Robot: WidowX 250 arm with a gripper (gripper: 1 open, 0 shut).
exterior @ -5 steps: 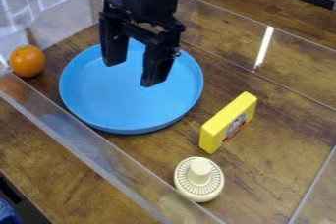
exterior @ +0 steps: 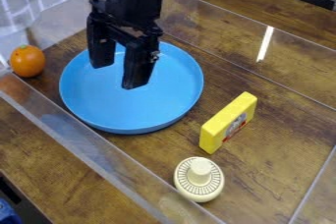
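My black gripper (exterior: 121, 55) hangs over a blue plate (exterior: 116, 98) at the upper middle of the camera view, its two fingers spread apart and nothing seen between them. The plate shows no object on its bare lower part; the area under the gripper is partly hidden.
An orange fruit (exterior: 27, 61) sits left of the plate. A yellow box (exterior: 227, 122) stands right of it, and a cream round object (exterior: 199, 179) lies at the lower middle. A clear rail runs along the lower left. The wooden table is otherwise free at the right.
My gripper has shifted a little to the left over the plate. The objects on the table have not moved.
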